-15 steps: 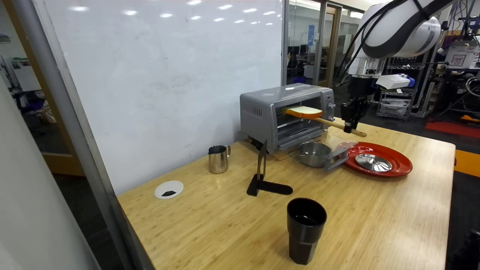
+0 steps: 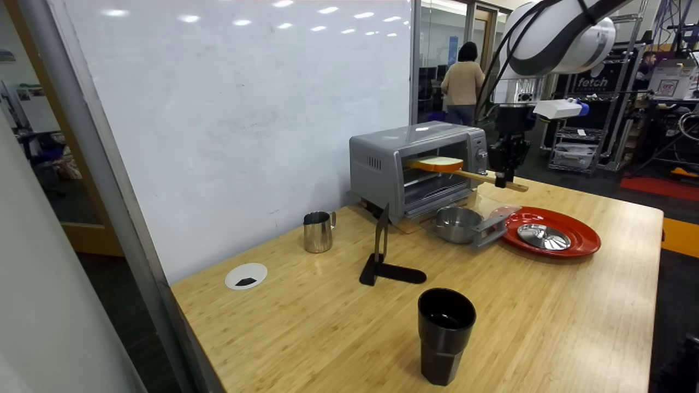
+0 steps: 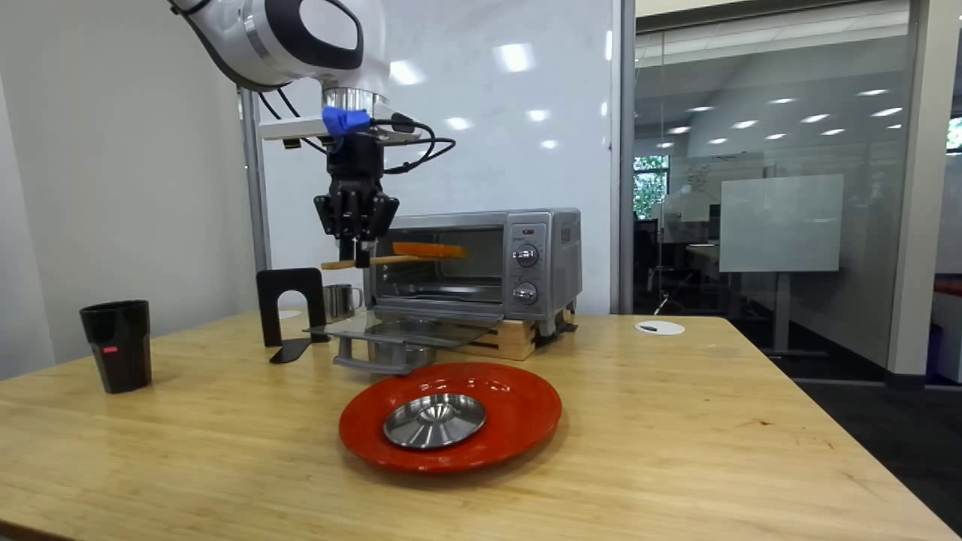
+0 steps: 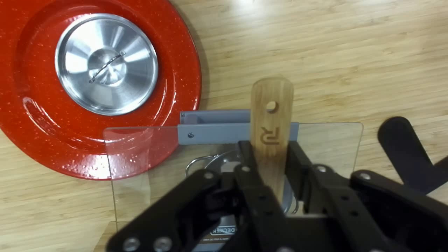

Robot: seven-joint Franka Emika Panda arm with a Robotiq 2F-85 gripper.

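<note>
My gripper point(image 2: 503, 179) is shut on the wooden handle point(image 4: 272, 121) of a spatula, which is held roughly level. In the wrist view the handle's end, with a small hole, sticks out past the fingers point(image 4: 299, 163). At the spatula's other end an orange-edged slice with a pale top point(image 2: 437, 162), perhaps bread, rides at the opening of the grey toaster oven point(image 3: 451, 221). Its far part seems to lie within the opening; exactly how deep I cannot tell. The oven's glass door point(image 4: 130, 184) hangs down open below my gripper.
Beneath the door stands a metal pot point(image 2: 455, 224). A red plate point(image 3: 532, 419) with a steel lid point(image 3: 434, 421) lies in front. A black stand point(image 2: 393, 272), a metal pitcher point(image 2: 318, 232) and a black cup point(image 2: 445, 334) are off to the side. The table's right side in exterior view 2 is clear.
Compared with a second ago, my gripper and the spatula have shifted slightly towards the oven. The slice has moved a little left in exterior view 1. A person in front of a glass wall is newly visible.
</note>
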